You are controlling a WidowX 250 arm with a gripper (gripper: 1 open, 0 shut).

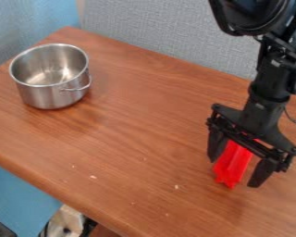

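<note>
My black gripper [237, 163] is low over the right side of the wooden table, its fingers open around a red object [231, 165] that rests on the tabletop. The fingers straddle the red object; whether they touch it I cannot tell, and its upper part is hidden by the gripper. A steel pot [45, 88] with a wire handle stands at the upper left of the table.
The wooden table [132, 130] is clear through the middle. Grey textured panels [163, 28] rise behind it. A blue surface [15, 194] lies beyond the table's lower-left edge.
</note>
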